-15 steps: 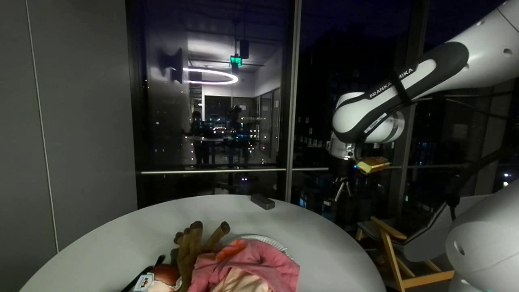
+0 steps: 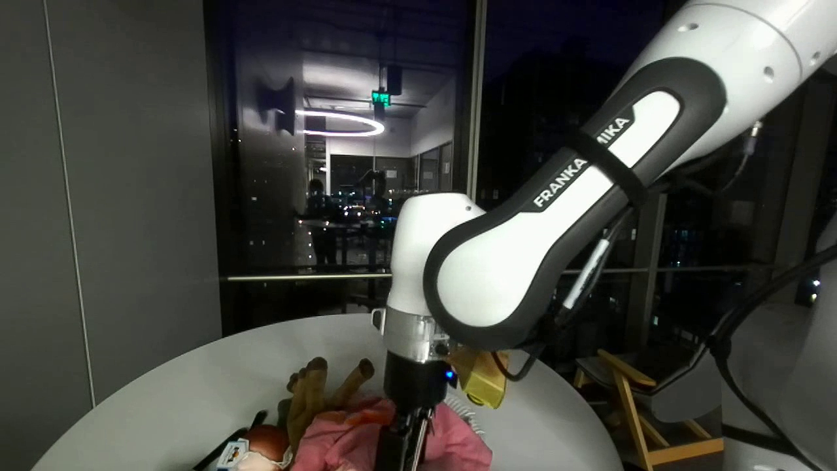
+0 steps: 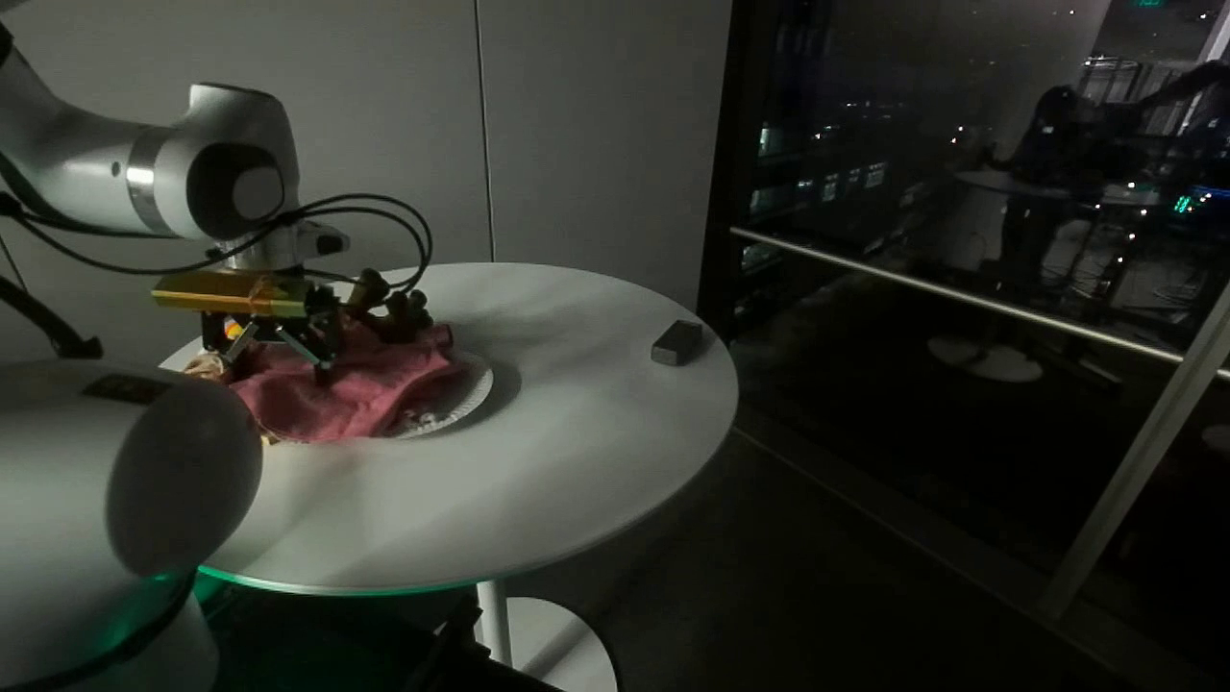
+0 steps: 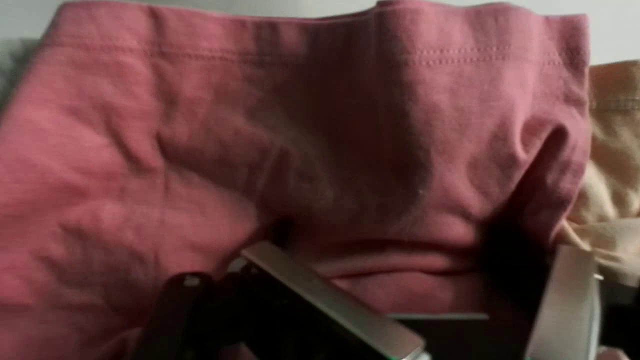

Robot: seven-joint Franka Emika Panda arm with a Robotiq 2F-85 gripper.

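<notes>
A pink cloth (image 4: 180,198) with a stitched hem lies rumpled over a white plate (image 3: 475,386) on the round table. My gripper is down at the cloth, its two fingers (image 4: 336,300) well apart. Between them are pink folds, not clamped. In exterior view 2 the gripper (image 3: 263,346) is low above the cloth's far side, and exterior view 1 shows its fingers (image 2: 398,439) in front of the pink fabric. Whether the fingertips touch the cloth cannot be told. Pale yellow cloth (image 4: 612,156) shows beside the pink at the wrist view's right edge.
Brown finger-shaped pieces (image 2: 312,392) stand beside the cloth, with a round reddish object (image 2: 267,441) and a dark stick (image 2: 220,450) to their left. A dark grey block (image 3: 676,342) sits near the far table edge. The table (image 3: 553,461) between it and the cloth is bare.
From high at the right, off the table, the arm has swung left and down to the pink cloth. It now covers the grey block and much of the cloth in exterior view 1.
</notes>
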